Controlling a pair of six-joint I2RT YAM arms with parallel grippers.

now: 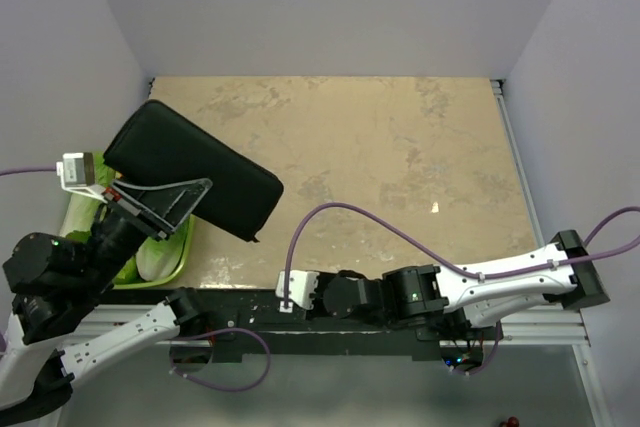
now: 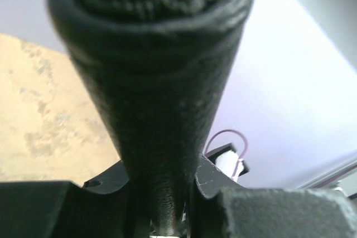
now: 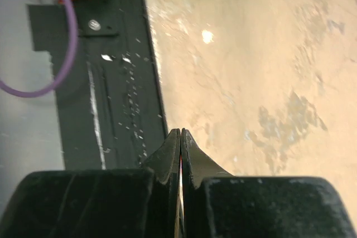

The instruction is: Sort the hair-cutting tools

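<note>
A black soft case (image 1: 195, 172), with a long, rounded boxy shape, is raised above the left side of the table. My left gripper is partly open around its near side, and the case (image 2: 153, 82) fills the middle of the left wrist view. Whether anything lies inside the case cannot be told. In the right wrist view my right gripper is shut, its tips meeting with nothing visible between them. From above, the right arm's wrist (image 1: 355, 295) is low at the table's front edge, apart from the case. No hair cutting tools can be made out.
Partly covered by the case and left arm, a green basket (image 1: 187, 252) of vegetables stands at the table's left. The stone-patterned tabletop (image 1: 370, 147) is bare through the middle and right. Purple cables (image 1: 410, 239) loop over both arms.
</note>
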